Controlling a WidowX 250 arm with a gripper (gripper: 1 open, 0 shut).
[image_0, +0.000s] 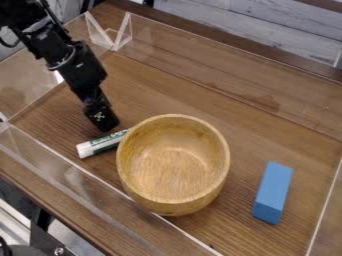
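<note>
My black arm reaches in from the upper left, and its gripper is low over the wooden surface, open as far as it shows, though its dark fingers are hard to make out. Just below it lies a white and green tube, beside a large tan bowl. I see nothing held by the gripper.
A blue block lies at the right. A clear plastic piece stands at the top left edge. The middle and upper right of the wooden surface are clear. Clear edging runs along the lower left.
</note>
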